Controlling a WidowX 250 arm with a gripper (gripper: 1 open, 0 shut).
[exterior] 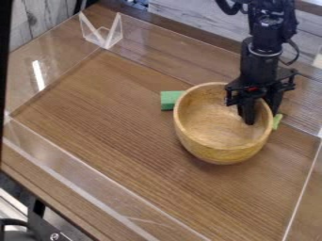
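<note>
A large tan bowl (217, 136) sits right of centre on the wooden table. The black robot gripper (251, 100) is at the bowl's back right rim, one finger reaching down by the rim; whether it is shut on the rim cannot be told. A green block (170, 98) lies just left of the bowl, partly behind it. A small pale green piece (277, 123) lies at the bowl's right side.
A small clear plastic V-shaped piece (104, 30) stands at the back left. The left and front of the table (113, 169) are clear. A wall or board runs along the back.
</note>
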